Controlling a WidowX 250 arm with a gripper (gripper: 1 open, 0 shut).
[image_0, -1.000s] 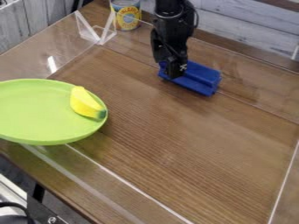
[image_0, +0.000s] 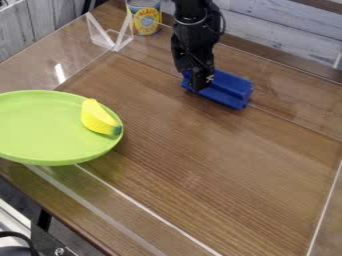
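My gripper (image_0: 195, 72) hangs at the top centre, dark, with its fingers down at the left end of a blue open box (image_0: 229, 94). The fingertips are partly hidden against the box, and whether anything is between them is unclear. A yellow banana-like object (image_0: 100, 119) lies on the right part of a green plate (image_0: 40, 135) at the left.
A can (image_0: 144, 19) with a yellow label stands at the back left, beside a clear plastic holder (image_0: 110, 35). A white plank wall runs along the back. The middle and front right of the wooden table (image_0: 214, 190) are clear.
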